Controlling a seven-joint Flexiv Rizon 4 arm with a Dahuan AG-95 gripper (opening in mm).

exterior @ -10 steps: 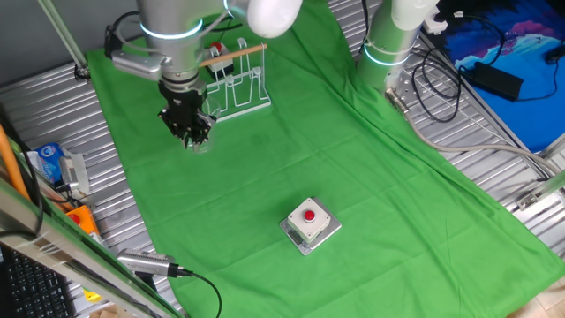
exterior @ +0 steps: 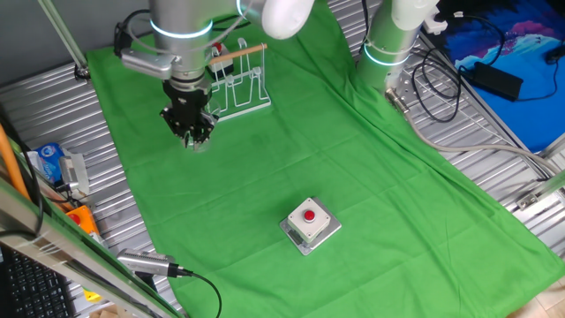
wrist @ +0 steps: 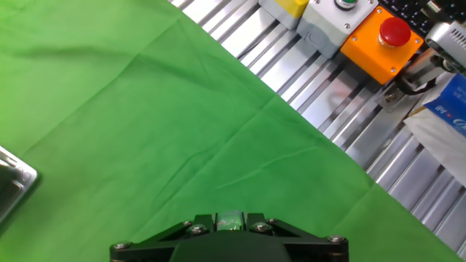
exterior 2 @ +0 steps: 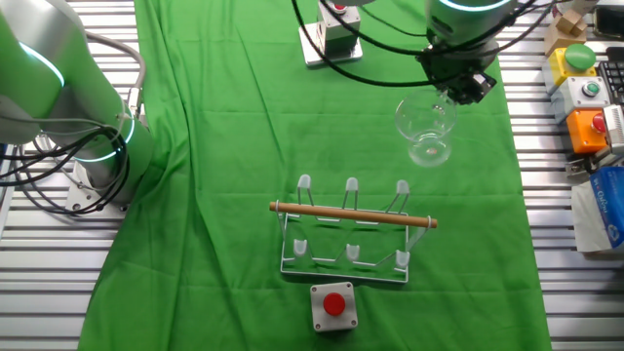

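Note:
In exterior view 2 a clear glass point(exterior 2: 427, 119) is beside the fingers of my gripper point(exterior 2: 462, 96), above the green cloth. The wrist view shows my gripper with its black fingers close together and a small clear piece of the glass point(wrist: 230, 218) between them. Exterior view 1 has the gripper point(exterior: 196, 141) low over the cloth, in front of the wire rack; the glass is hardly visible there. A white rack point(exterior 2: 346, 268) with prongs and a wooden bar point(exterior 2: 353, 214) stands apart from the glass.
One red button box point(exterior 2: 333, 307) sits close behind the rack, another point(exterior: 309, 220) on a metal plate at mid-cloth. Button boxes and a blue packet point(exterior 2: 610, 200) line the table's side. Green cloth point(exterior: 238, 190) lies clear between rack and mid-cloth box.
The upper part of my arm has shifted slightly to the right in exterior view 1. The gripper's fingers have hardly moved; rack and button boxes are unchanged.

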